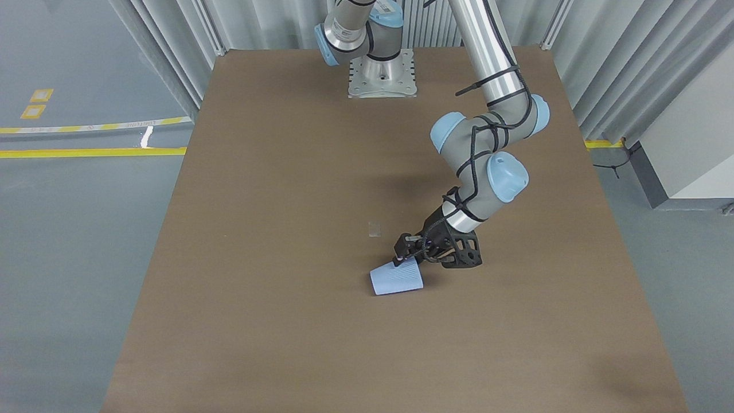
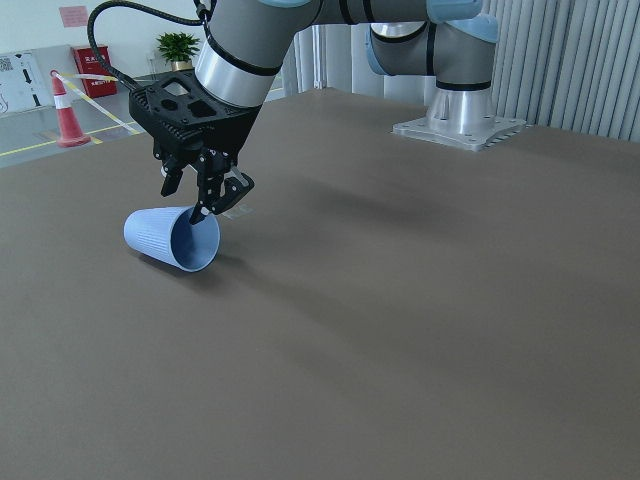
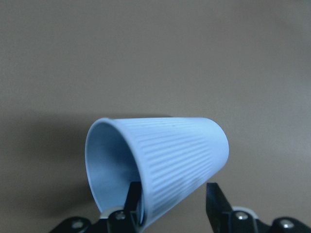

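Note:
A light blue ribbed cup (image 1: 396, 279) lies on its side on the brown table, its mouth toward my gripper (image 2: 183, 200), visible as a dark rim-to-inside opening in the left view (image 2: 160, 232). In the wrist view the cup (image 3: 175, 155) fills the centre, and my gripper stands open, one finger at or inside the cup's mouth and the other just outside its lower right side. Whether either finger touches the cup is unclear.
The brown table (image 1: 289, 323) is otherwise clear apart from a small translucent patch (image 1: 374, 229). The base of my own arm (image 1: 382, 86) stands at the back. Curtains line the area behind.

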